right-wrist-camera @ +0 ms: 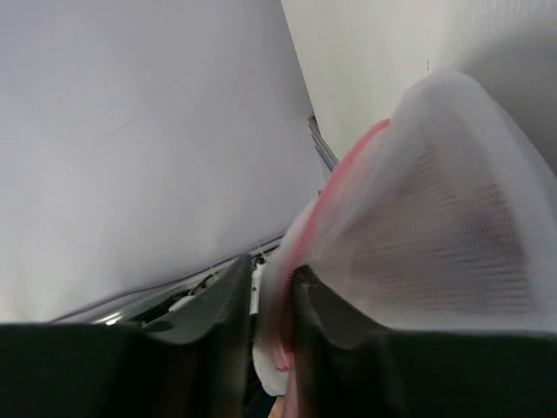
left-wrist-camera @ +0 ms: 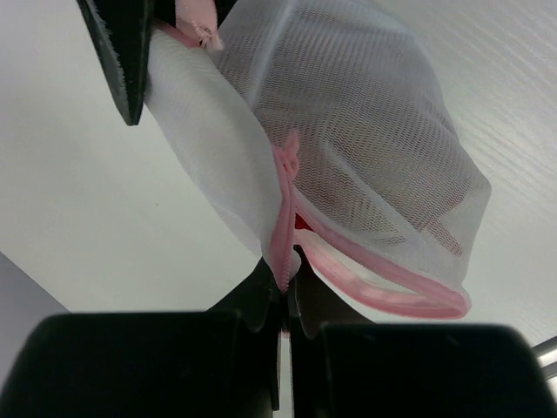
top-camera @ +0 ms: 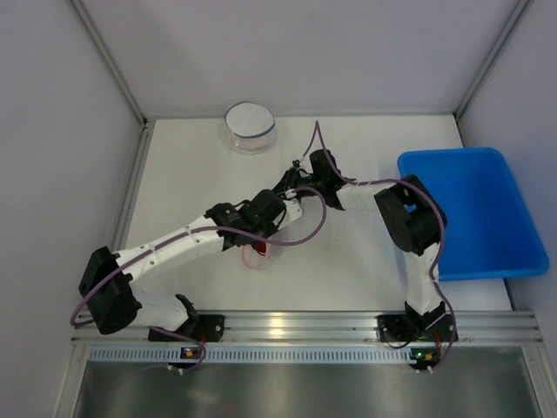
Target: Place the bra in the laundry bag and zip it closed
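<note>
A white mesh laundry bag [left-wrist-camera: 365, 148] with pink trim hangs between my grippers over the middle of the table, with a red item partly visible inside in the left wrist view. My left gripper is shut on the bag's pink-zipped edge. My right gripper is at another pink-trimmed stretch of the bag [right-wrist-camera: 435, 218]; its fingers are blurred around the fabric, so how far they are closed is hard to tell. In the top view the arms hide much of the bag.
A blue bin [top-camera: 492, 213] stands at the right, under part of the right arm. A white round container [top-camera: 250, 122] with blue trim sits at the back. The white table [top-camera: 174, 174] is clear at the back left.
</note>
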